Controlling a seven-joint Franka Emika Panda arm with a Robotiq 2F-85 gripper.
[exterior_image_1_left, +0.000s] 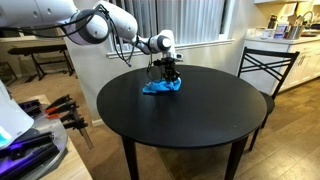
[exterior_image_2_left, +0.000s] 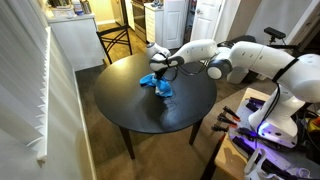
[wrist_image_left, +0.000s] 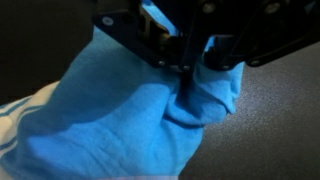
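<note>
A blue cloth (exterior_image_1_left: 160, 87) lies crumpled on the dark oval table (exterior_image_1_left: 175, 121), towards its far side. My gripper (exterior_image_1_left: 166, 77) is low over the cloth, pointing down. In the wrist view the bright blue cloth (wrist_image_left: 110, 115) fills much of the picture, with a white striped edge (wrist_image_left: 22, 118) at the left. Folds of it bunch around the fingertips of my gripper, which come close together there. Whether any fabric is pinched between them is hidden in shadow. The same blue cloth (exterior_image_2_left: 160, 84) is seen in exterior view 2, beneath the arm.
The tabletop around the cloth is bare. A black chair (exterior_image_1_left: 268, 68) stands at the table's far right, and a counter with a sink area (exterior_image_1_left: 285, 45) is behind it. A wooden stool-like surface (exterior_image_2_left: 232, 160) is near the robot's base.
</note>
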